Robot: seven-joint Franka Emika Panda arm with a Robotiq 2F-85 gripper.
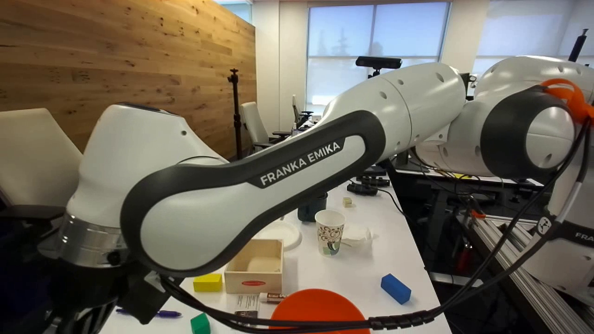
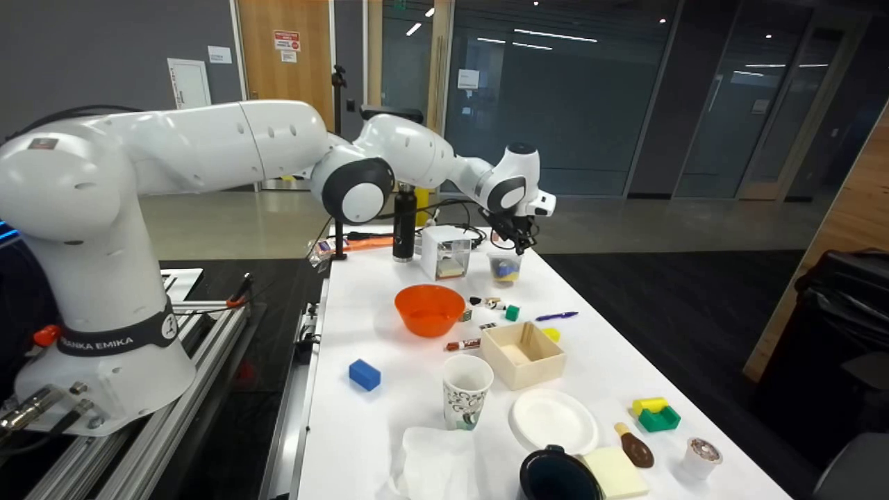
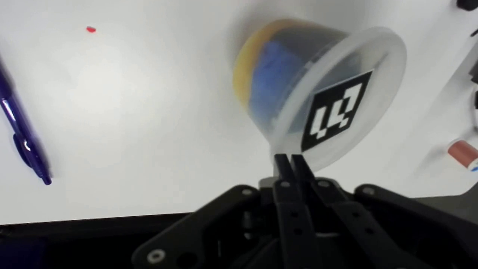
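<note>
A clear plastic tub [image 3: 286,80] with blue and yellow contents is tipped up at a slant, held by its rim in my gripper. Its translucent lid [image 3: 381,94] bears a black-and-white square marker. In the wrist view my gripper is nearly closed at the near edge of the lid, its two dark fingertips close together with the thin rim between them. Exterior view 2 has the tub [image 2: 504,268] near the table's far end, with my gripper [image 2: 521,243] right over it. The arm blocks the tub from exterior view 1.
A purple pen [image 3: 22,130] lies beside the tub. Nearer exterior view 2 stand an orange bowl [image 2: 429,310], a wooden box [image 2: 546,371], a paper cup [image 2: 467,392] and a white plate. A blue block [image 2: 364,375] sits near the table edge.
</note>
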